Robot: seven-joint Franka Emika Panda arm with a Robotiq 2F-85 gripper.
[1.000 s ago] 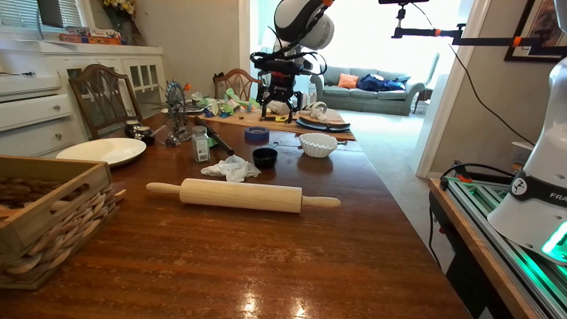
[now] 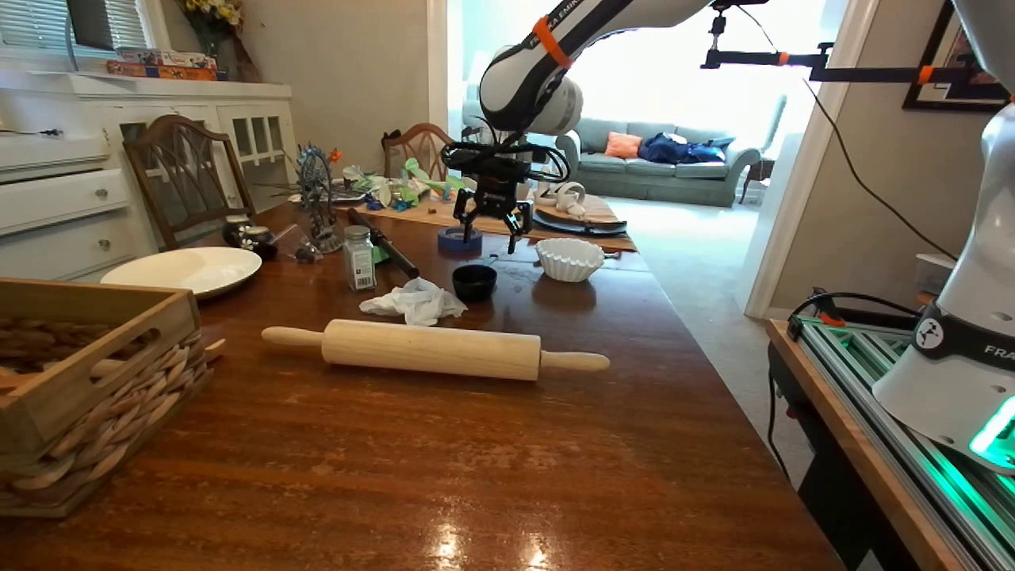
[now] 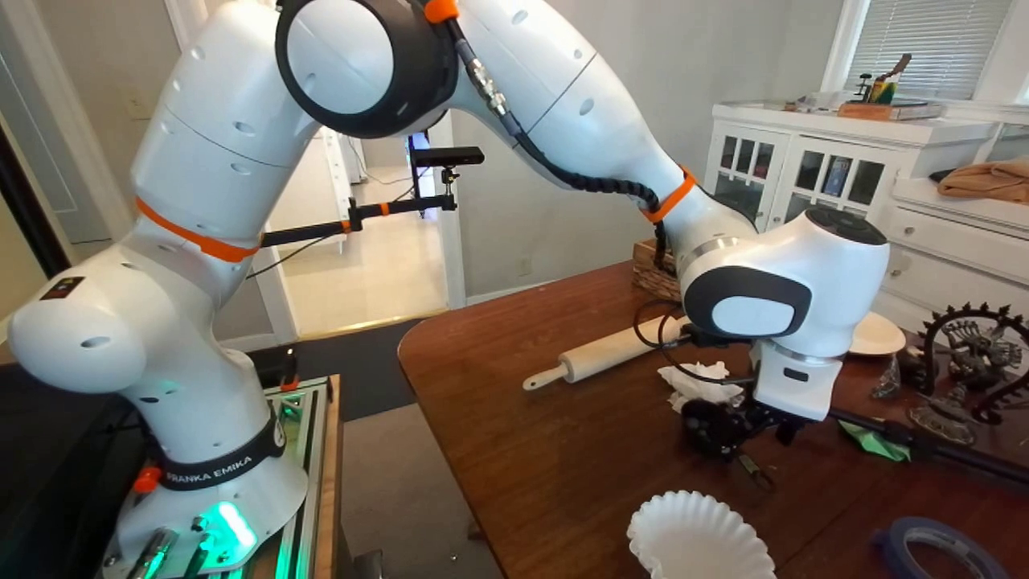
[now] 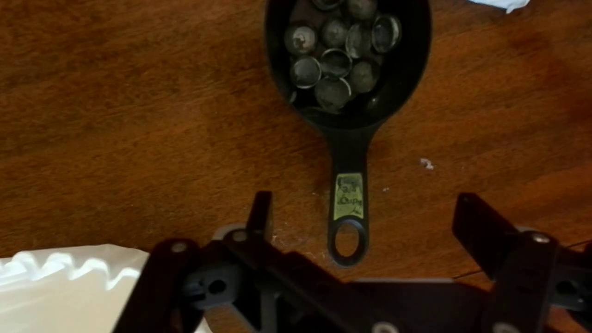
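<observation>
A black measuring cup (image 4: 350, 119) lies under the wrist camera, with several clear, rounded pieces (image 4: 335, 62) inside its bowl. Its handle bears a yellow label and ends in a ring, pointing toward my gripper. The fingers stand wide apart on either side of that handle, touching nothing. From exterior view 1, the gripper (image 2: 494, 239) hangs above the table behind the black cup (image 2: 473, 281). To the right of the cup there is a white fluted bowl (image 2: 568, 258); part of this bowl (image 4: 61, 294) shows at the lower left of the wrist view.
A crumpled white tissue (image 2: 416, 301) and a glass jar (image 2: 359, 258) are left of the cup. Blue tape (image 2: 461, 241) lies behind it. A rolling pin (image 2: 433, 349) crosses the table in front, and a woven basket (image 2: 105, 419) stands left. The near tabletop is otherwise clear.
My gripper has come down and a little toward the near side, closer to the black cup. It was open before and still is. The objects on the table have not moved.
</observation>
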